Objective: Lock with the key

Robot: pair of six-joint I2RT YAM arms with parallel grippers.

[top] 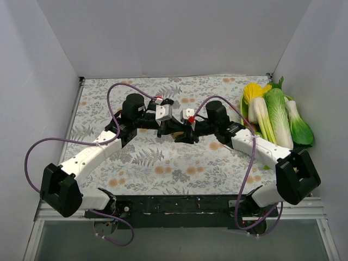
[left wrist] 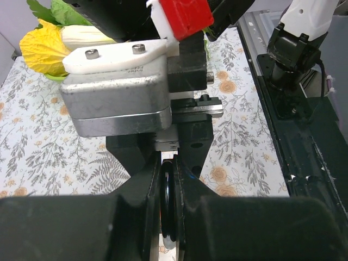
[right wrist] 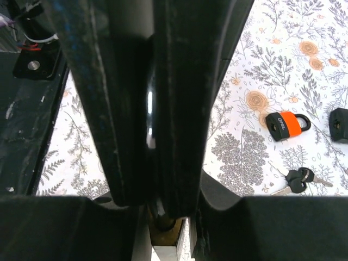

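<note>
My two grippers meet at the centre of the top view, left gripper [top: 171, 126] above and against right gripper [top: 189, 133]. In the left wrist view my left fingers are shut on a slim shiny metal piece [left wrist: 168, 204], apparently a lock's shackle. Below them in the right wrist view a brass-coloured lock body [right wrist: 166, 236] sits between my right gripper's fingers, mostly hidden. An orange-and-black padlock [right wrist: 288, 125], a dark lock [right wrist: 338, 125] and loose keys [right wrist: 296, 179] lie on the cloth.
A green basket of vegetables [top: 280, 117] fills the right side. Side walls bound the workspace; the patterned cloth [top: 179, 174] is clear toward the front.
</note>
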